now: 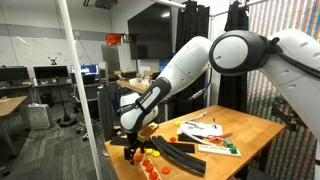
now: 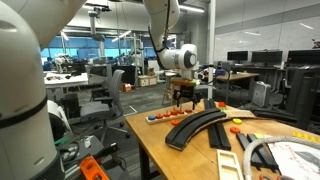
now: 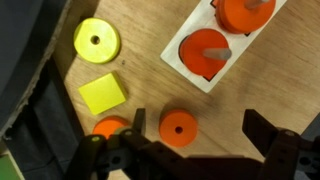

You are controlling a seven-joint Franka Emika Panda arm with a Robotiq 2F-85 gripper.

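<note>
In the wrist view my gripper stands open, its dark fingers apart at the lower left and right. An orange ring with a hole in its centre point(image 3: 179, 127) lies on the wood between and just ahead of them; nothing is gripped. Up and to the right, a pale wooden pegboard point(image 3: 204, 79) carries orange rings on its pegs. Loose on the table are a yellow square point(image 3: 103, 94), a yellow ring point(image 3: 97, 40) and another orange piece point(image 3: 110, 126), partly hidden by the left finger. From outside, my gripper point(image 1: 131, 153) appears low over the table's near-left corner.
Dark curved track pieces point(image 2: 197, 126) lie close by on the table. Farther along are a white tray point(image 1: 202, 130) and more small coloured pieces. Bare wood point(image 1: 255, 131) stretches across the table's far right.
</note>
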